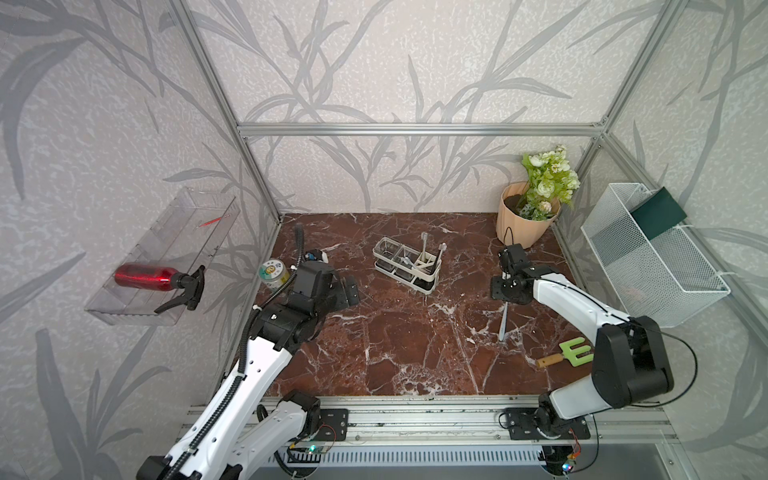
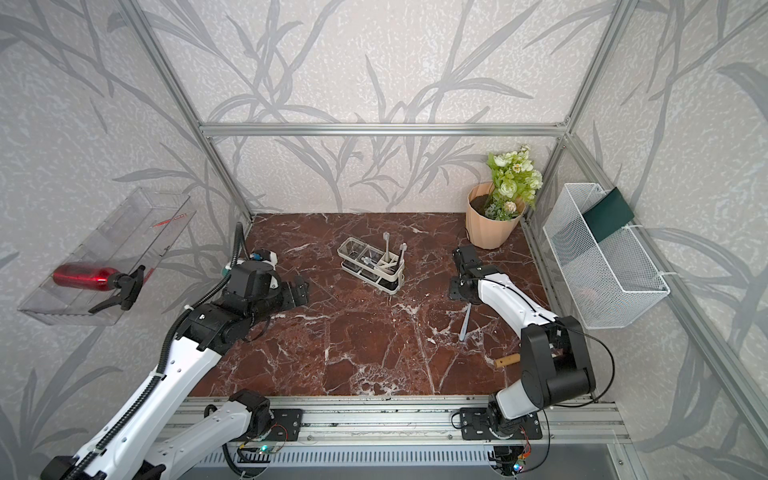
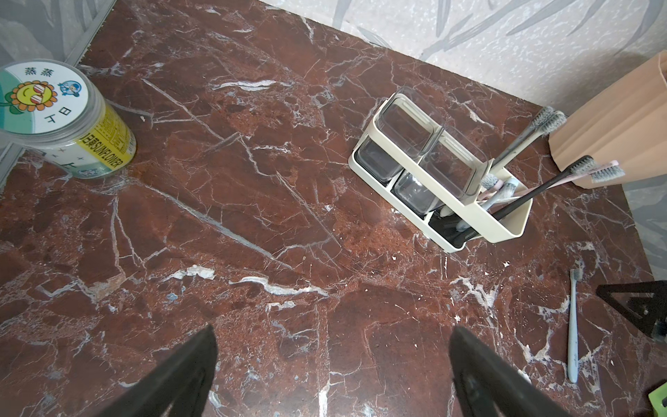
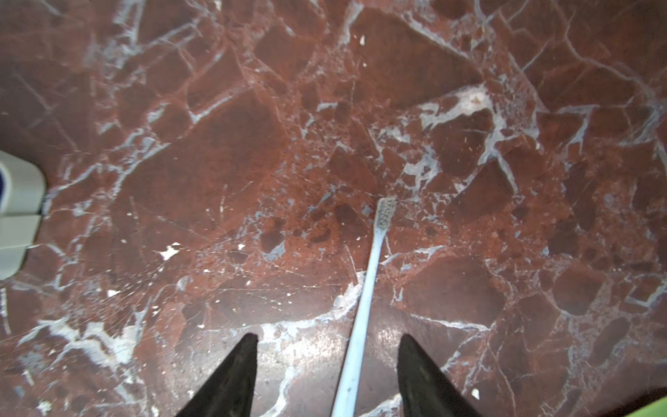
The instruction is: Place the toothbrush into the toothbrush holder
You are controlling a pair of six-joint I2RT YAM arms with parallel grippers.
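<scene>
A light blue toothbrush (image 4: pixel 357 326) lies on the marble table, its bristle head away from me in the right wrist view. My open right gripper hangs just above it, the handle running between the blurred fingertips, not held. The cream toothbrush holder (image 3: pixel 430 173) stands at the middle back of the table with several toothbrushes leaning in its right end. My left gripper is open and empty over the left part of the table, left of the holder.
A round tub (image 3: pixel 69 118) stands at the left back, a potted plant (image 1: pixel 520 224) at the right back. A green fork with wooden handle (image 1: pixel 576 352) lies at front right. The front middle of the table is clear.
</scene>
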